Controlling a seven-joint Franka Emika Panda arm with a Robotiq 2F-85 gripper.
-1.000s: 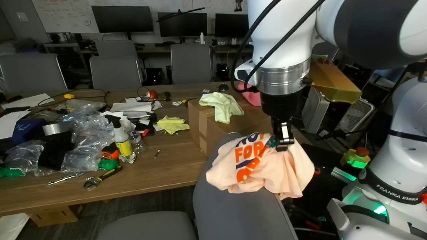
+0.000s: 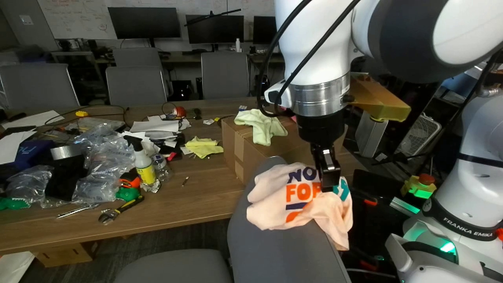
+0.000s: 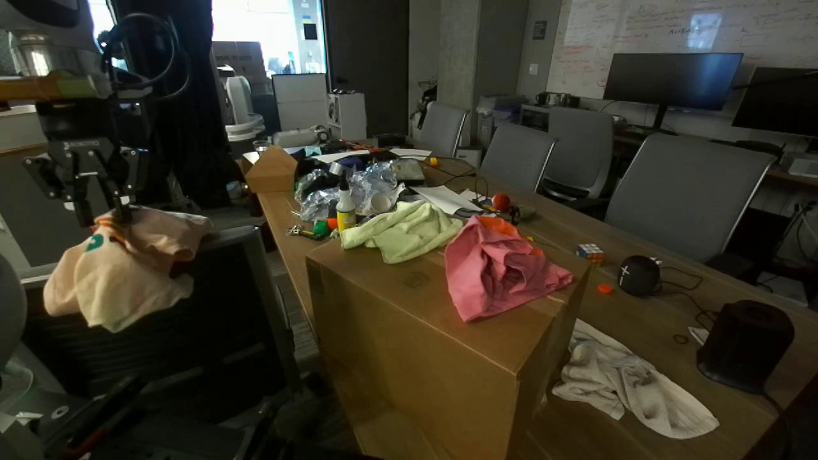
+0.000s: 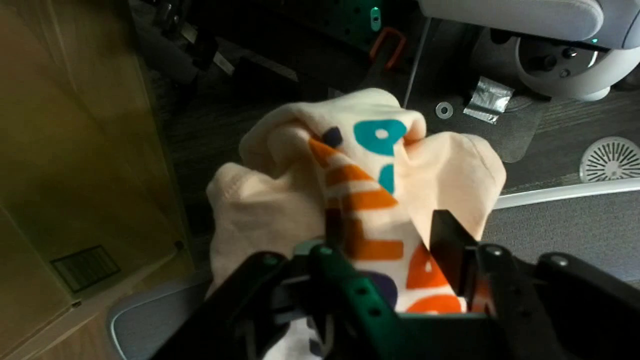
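A peach cloth with orange, navy and teal lettering lies draped over the top of a grey chair back, one side hanging lower. My gripper is right at the cloth's upper side, with its fingers apart. In the wrist view, the printed cloth spreads beneath and between the dark fingers; whether a fold still touches them I cannot tell. From exterior view 1 the gripper covers part of the lettering.
A cardboard box stands on the table beside the chair, bearing a light green cloth and a pink cloth. A white cloth lies beyond it. Tools, plastic bags and a spray bottle clutter the table's other end.
My gripper has come slightly lower and to the left in exterior view 1. The peach cloth's right side, bunched up at the fingers before, now hangs lower and narrower.
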